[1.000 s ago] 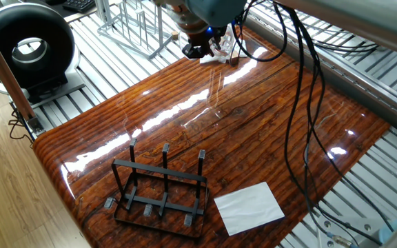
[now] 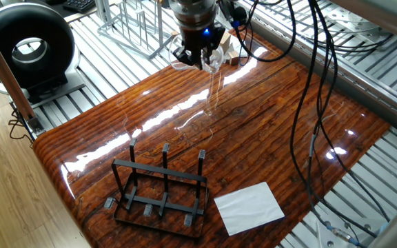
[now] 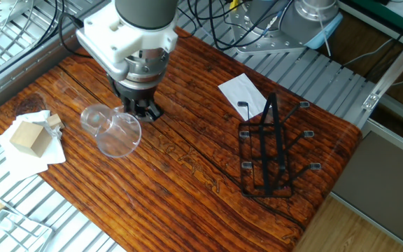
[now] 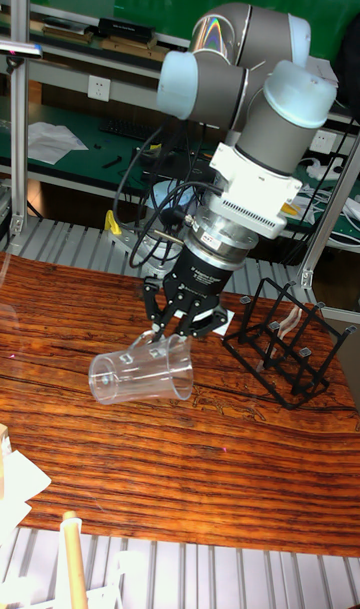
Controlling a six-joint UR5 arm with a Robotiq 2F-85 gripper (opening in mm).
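Observation:
A clear transparent cup (image 3: 117, 136) is held on its side above the wooden table (image 2: 253, 117), its reflection showing on the glossy top below. My gripper (image 4: 179, 326) is shut on the cup near its upper side; the exact contact is hard to make out through the clear wall. In exterior view 1 the gripper (image 2: 202, 58) is at the far side of the table, with the cup (image 2: 216, 60) just beside its fingers. The black rack (image 2: 160, 200) with upright prongs stands at the near left in that view, well apart from the gripper, with nothing hung on it.
A white sheet (image 2: 250, 208) lies flat beside the rack. Wooden blocks (image 3: 31, 138) rest on white paper at the opposite table edge. Black cables (image 2: 316, 103) hang from the arm. The table's middle is clear.
In exterior view 1, the gripper and cup have come slightly nearer the camera together, away from the far-edge blocks. The arm and its cables shifted; the rack and sheet stayed put.

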